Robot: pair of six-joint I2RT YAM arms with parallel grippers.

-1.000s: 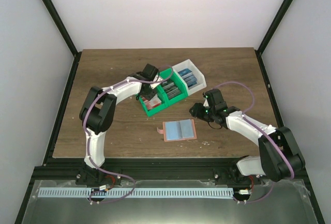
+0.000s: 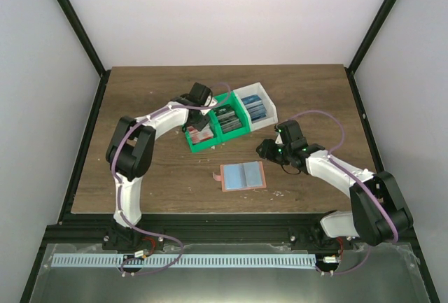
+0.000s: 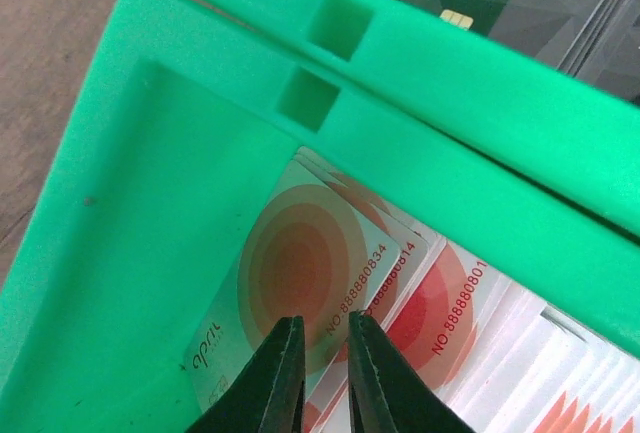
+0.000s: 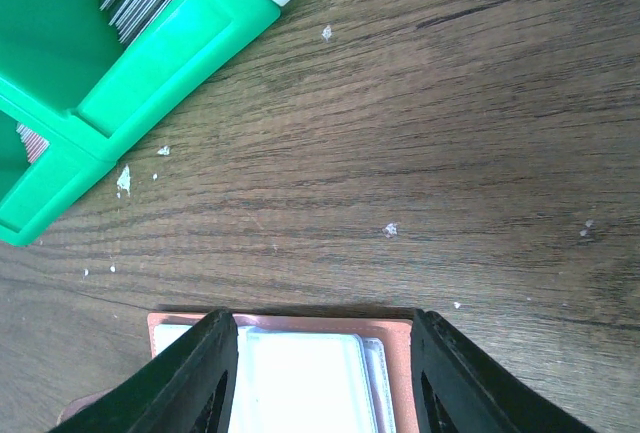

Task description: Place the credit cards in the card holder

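In the left wrist view, my left gripper reaches into a green bin with its fingers shut on the edge of a red-patterned card. That card leans in the bin, with several similar cards stacked behind it. The open card holder, pinkish with pale blue inner sleeves, lies flat at the front middle of the table. My right gripper stays above and behind the holder, its fingers apart and nothing between them. The lower part of the gripped card is hidden by the fingers.
A second green bin holds dark cards and adjoins the first. Beyond it stands a white bin with blue cards. Bare tabletop shows at the right and also left of the holder.
My left gripper has shifted slightly left, and the red-card bin has slid a little left as well. The right arm and the card holder have not moved.
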